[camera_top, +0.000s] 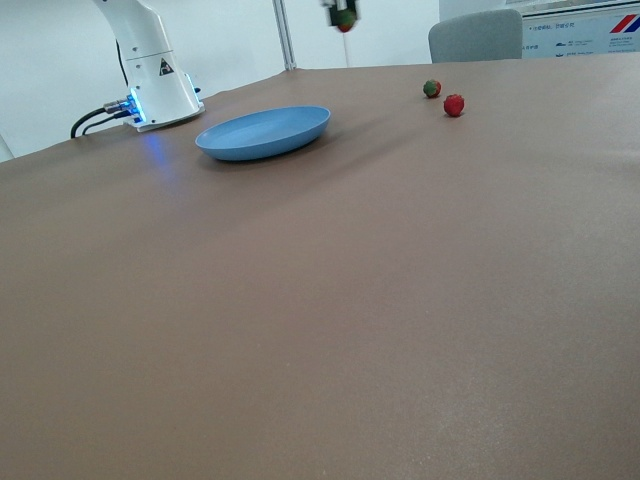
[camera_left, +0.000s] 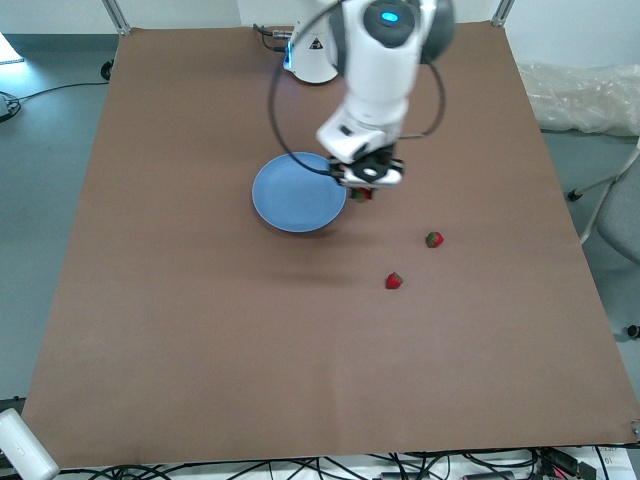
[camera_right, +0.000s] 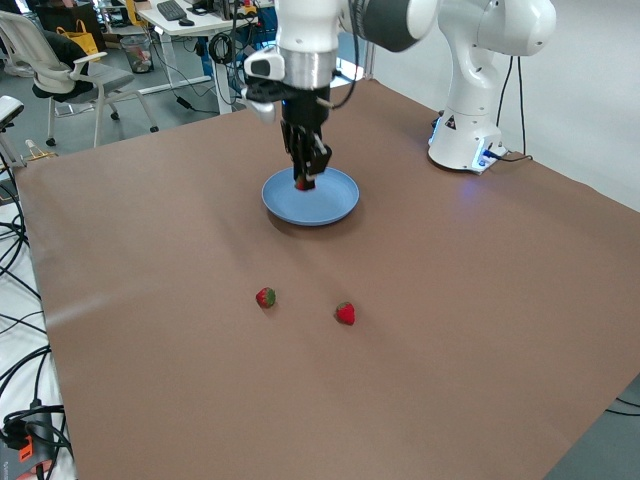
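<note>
My gripper (camera_left: 362, 192) (camera_top: 342, 20) (camera_right: 304, 182) hangs just to the right of the blue plate (camera_left: 290, 195) (camera_top: 262, 135) (camera_right: 310, 207), shut on a red strawberry with green leaves, seen at its tip. Two more strawberries lie on the brown table: one (camera_left: 434, 240) (camera_top: 432, 88) (camera_right: 265, 298) and another (camera_left: 394, 281) (camera_top: 454, 105) (camera_right: 345, 314), both apart from the plate.
The white robot base (camera_left: 308, 62) (camera_top: 156, 90) (camera_right: 464, 140) stands at the back of the table (camera_left: 300, 360) with cables. Much of the tabletop is bare. A grey chair (camera_left: 625, 215) stands beside the table.
</note>
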